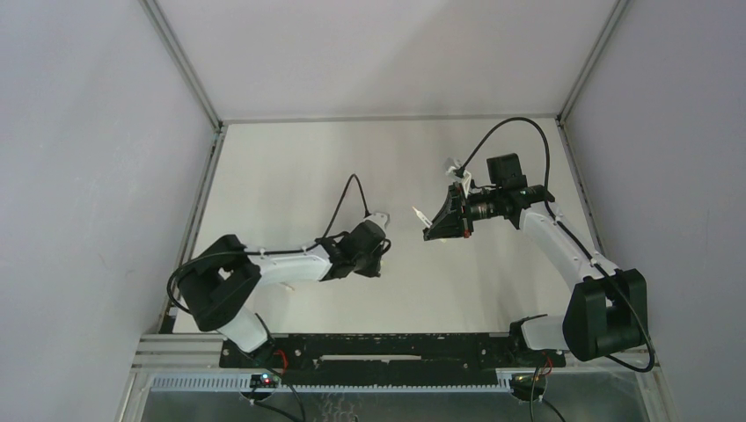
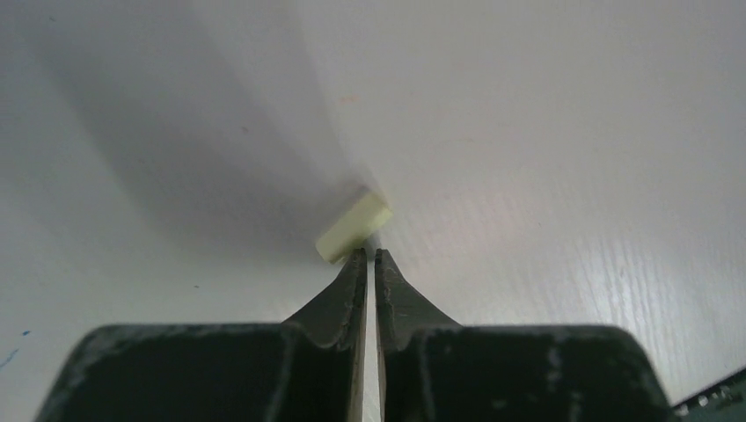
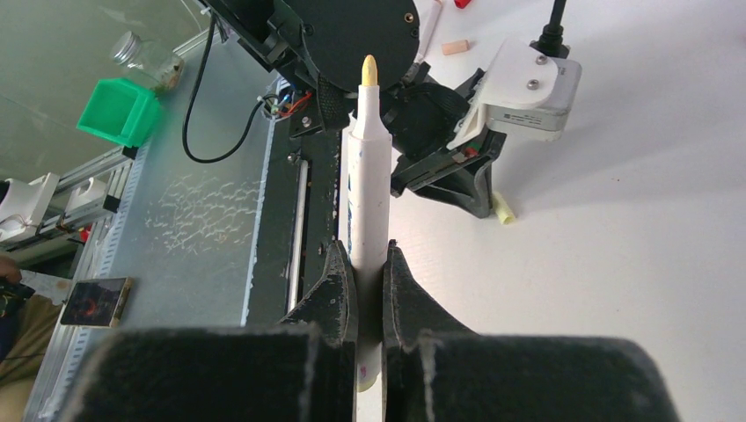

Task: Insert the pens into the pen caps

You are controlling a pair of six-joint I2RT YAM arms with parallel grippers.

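Observation:
Upright in my right gripper is a white pen (image 3: 369, 176) with a yellowish tip; both fingers are shut around its lower body. From above, that pen (image 1: 421, 216) leans out past the right gripper's fingers. A pale yellow cap (image 2: 354, 229) lies close to the table surface at the fingertips of my left gripper. Those fingers are shut to a narrow gap, and the cap shows beyond and left of that gap, not between them. The right wrist view also has the cap (image 3: 503, 208) at the left gripper's tip.
Behind the left arm, a small orange-pink piece (image 3: 455, 47), a white pen-like stick (image 3: 429, 26) and a red item (image 3: 461, 3) lie on the table. Off the table stand a green bin (image 3: 120, 112) and a jar (image 3: 147, 63). The table's far left corner is clear.

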